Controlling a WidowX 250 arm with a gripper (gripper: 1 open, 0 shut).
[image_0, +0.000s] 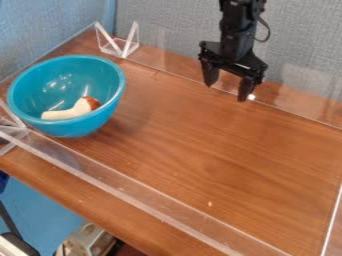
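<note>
The black gripper hangs open over the back of the wooden table, fingers pointing down and nothing between them. A turquoise bowl sits at the left of the table, apart from the gripper. Inside it lies a pale, elongated object with a reddish-brown end.
The wooden tabletop is clear in the middle and right. Transparent low walls line its edges, with white angular brackets at the back left and left side. Grey padded panels stand behind.
</note>
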